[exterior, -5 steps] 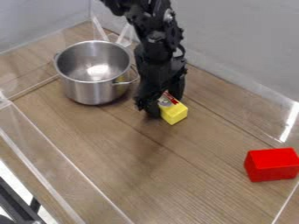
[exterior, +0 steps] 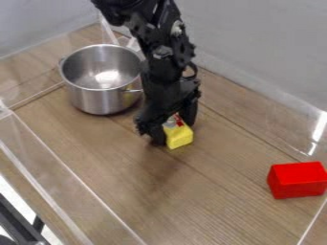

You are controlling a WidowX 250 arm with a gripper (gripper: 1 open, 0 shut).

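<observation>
My black gripper (exterior: pixel 166 120) reaches down to a small yellow block (exterior: pixel 179 138) with a red and white marking on top, near the centre of the wooden surface. The fingers are at and around the block's upper back side; whether they grip it is hidden by the dark gripper body.
A steel pot (exterior: pixel 98 84) with handles stands at the left behind the gripper. A red block (exterior: pixel 296 181) lies at the right. Clear plastic walls edge the wooden floor (exterior: pixel 166 201), whose front middle is free.
The gripper and yellow block have shifted slightly toward the front left over the last second. The pot and red block stay in place.
</observation>
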